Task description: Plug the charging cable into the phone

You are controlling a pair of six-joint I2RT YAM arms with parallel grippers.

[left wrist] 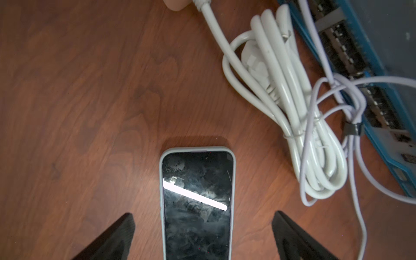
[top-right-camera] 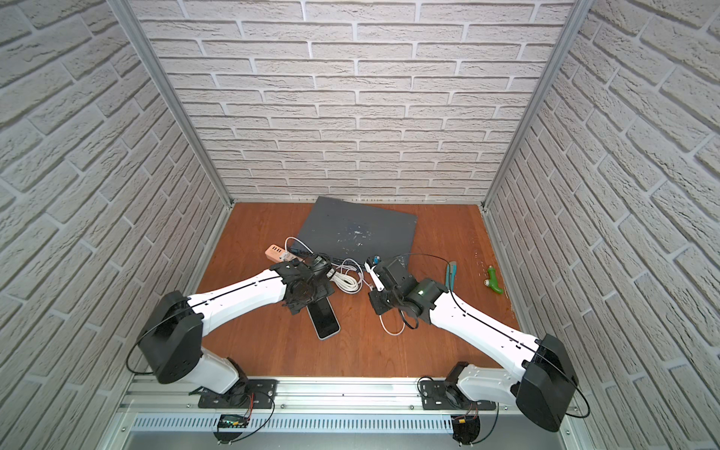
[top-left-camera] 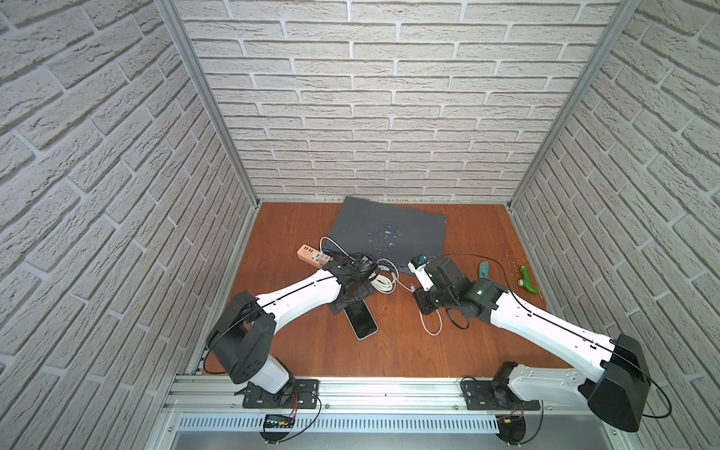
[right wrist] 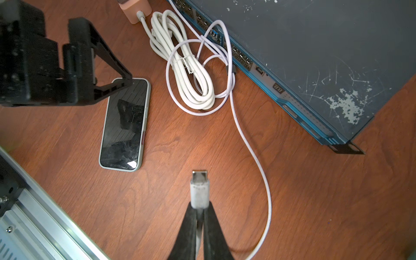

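The phone (left wrist: 197,208) lies flat on the table, dark screen up, in a pale case. Above it my left gripper hangs open, its two fingers (left wrist: 113,238) apart on either side of the phone in the left wrist view. My right gripper is shut on the white charging cable's plug, to the right of the phone and apart from it. The metal tip of the plug (right wrist: 199,176) sticks out past the fingers. From there the thin white cable (right wrist: 262,171) loops back toward a bundled white cord.
The bundled white cord (right wrist: 190,73) lies beside the phone's far end. The orange power strip (top-left-camera: 309,255) is at the back left, a dark metal box (top-left-camera: 386,225) behind. A green object (top-left-camera: 527,279) lies far right. The front table is clear.
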